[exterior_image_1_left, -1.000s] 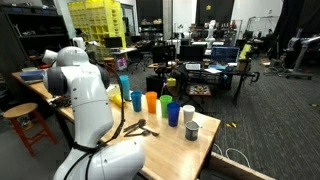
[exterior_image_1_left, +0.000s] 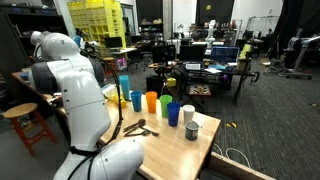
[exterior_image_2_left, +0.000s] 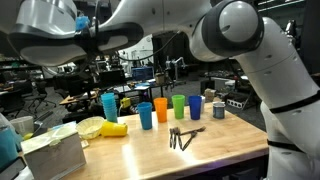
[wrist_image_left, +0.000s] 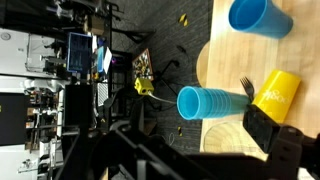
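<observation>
In the wrist view my gripper is open, its dark fingers wide apart, with nothing held between them. Just ahead of the gap is a light-blue cup stack (wrist_image_left: 212, 103); it stands upright near the table's far left in exterior view 2, as the tall blue stack (exterior_image_2_left: 109, 106). Beside it a yellow cup (wrist_image_left: 277, 95) lies on its side. A single blue cup (wrist_image_left: 262, 16) is near the top right of the wrist view. Whether the fingers touch anything does not show; they appear clear of the stack. The gripper is hard to make out in the exterior views.
An orange cup (exterior_image_2_left: 161, 107), green cup (exterior_image_2_left: 179, 106), dark-blue cup (exterior_image_2_left: 195, 106) and grey mug (exterior_image_2_left: 218, 111) stand along the table. Utensils (exterior_image_2_left: 184, 136) lie nearer the front. A pale bowl (exterior_image_2_left: 90, 128) and cardboard box (exterior_image_2_left: 54, 155) are at left. The front table area is bare.
In exterior view 1 the upper arm section at the far left has risen and shifted. The cups and other table objects stand where they were.
</observation>
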